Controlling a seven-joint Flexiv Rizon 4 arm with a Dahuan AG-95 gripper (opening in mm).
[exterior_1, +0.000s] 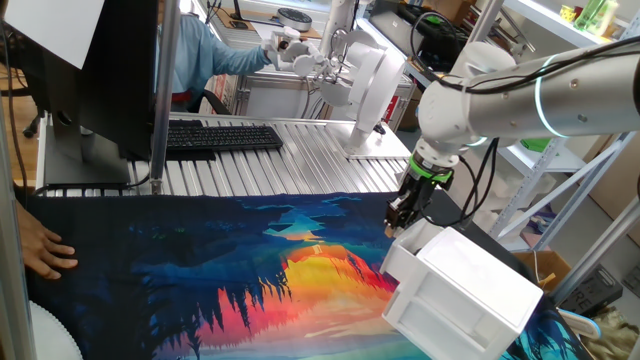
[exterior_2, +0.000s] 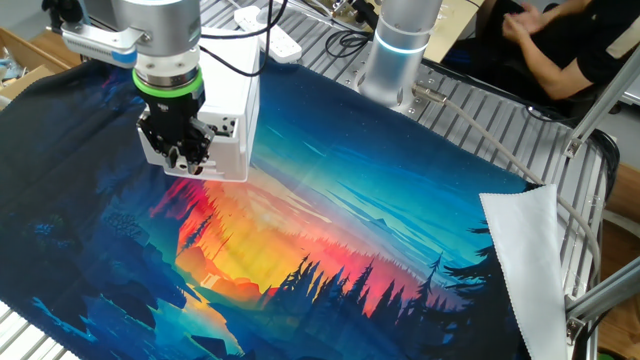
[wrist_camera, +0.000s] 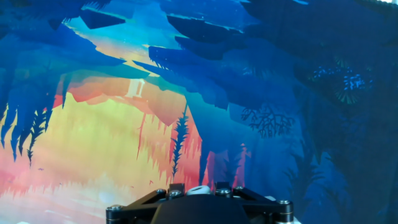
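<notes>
A white box with a drawer (exterior_1: 470, 285) stands on the printed cloth at the right in exterior view 1, its drawer pulled partly out towards the arm. At the drawer's near end, my gripper (exterior_1: 391, 226) points down, touching or very close to its front edge. Exterior view 2 has the gripper (exterior_2: 186, 163) in front of the same white box (exterior_2: 235, 115), over its open end. Along the bottom of the wrist view, a small white piece (wrist_camera: 198, 190) shows between the dark fingers; whether they grip it cannot be told.
A colourful landscape cloth (exterior_1: 300, 285) covers most of the table, and its middle is clear. Behind it lie a keyboard (exterior_1: 222, 138) and a monitor. A person's hand (exterior_1: 45, 250) rests at the left edge. White fabric (exterior_2: 522, 265) lies at the right in exterior view 2.
</notes>
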